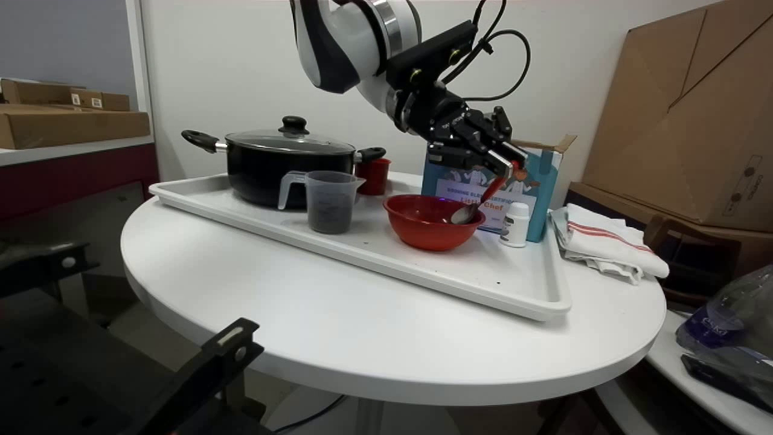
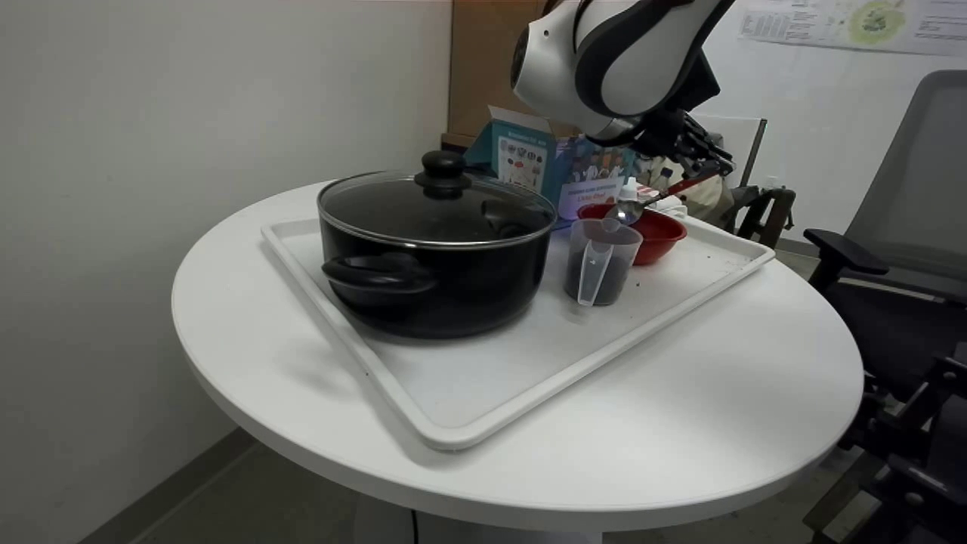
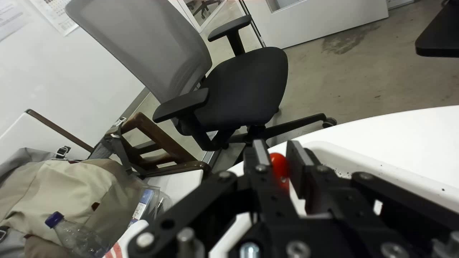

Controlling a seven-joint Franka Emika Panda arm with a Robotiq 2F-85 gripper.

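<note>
My gripper is shut on the red handle of a metal-bowled spoon. The spoon slants down to the left, its bowl at the right rim of the red bowl in exterior view 1; whether they touch I cannot tell. From exterior view 2 the spoon shows over the bowl's far rim, behind the measuring cup. In the wrist view the red handle end sits between the fingers; the spoon's metal part is out of sight there.
On the white tray stand a lidded black pot, a clear measuring cup with dark contents, a red cup and a white bottle. A blue box stands behind; a folded towel lies right. The table's front is clear.
</note>
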